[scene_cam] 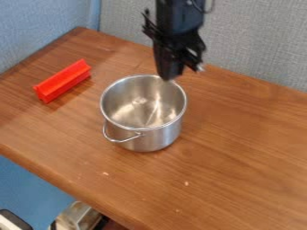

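A steel pot (144, 121) with a wire handle stands upright near the middle of the wooden table (240, 171). A red bar-shaped object (63, 80) lies on the table to its left. My dark gripper (171, 65) hangs blurred above the back rim of the pot; whether it is open or shut, and whether anything is in it, is hard to tell.
The right half and front of the table are clear. Grey padded walls border the back and left. A metal object (74, 218) sits below the table's front left edge.
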